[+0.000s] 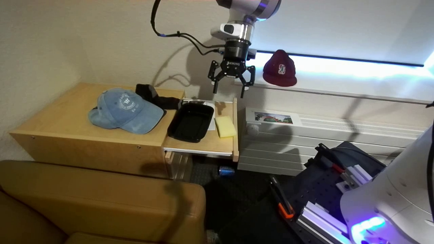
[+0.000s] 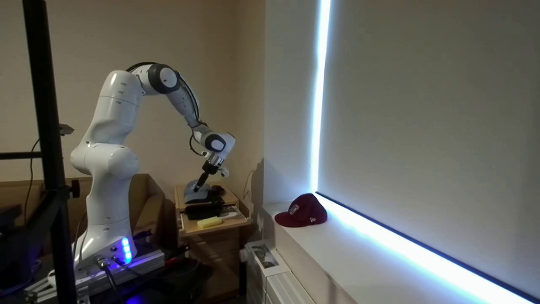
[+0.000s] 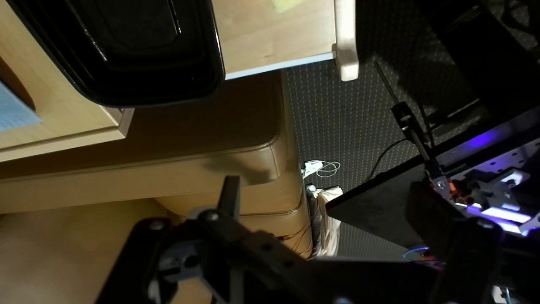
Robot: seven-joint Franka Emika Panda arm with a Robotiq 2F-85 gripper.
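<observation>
My gripper (image 1: 229, 93) hangs open in the air, its two fingers spread with nothing between them. In exterior view 1 it appears above the pulled-out shelf, over a black tray (image 1: 191, 122) and a yellow sponge (image 1: 225, 126). The tray looks empty; its near end (image 3: 152, 83) fills the upper left of the wrist view. On the cabinet top, left of the tray, lies a light blue cap (image 1: 126, 109). Behind that cap is a dark, sock-like cloth (image 1: 156, 97). A maroon cap (image 2: 303, 211) rests on the windowsill.
A brown sofa (image 1: 101, 199) stands in front of the cabinet (image 1: 53, 118). The white radiator (image 1: 268, 142) is right of the shelf, under the sill. A blue can (image 1: 226, 170) lies on the dark floor. Bare wood shows on the cabinet's left part.
</observation>
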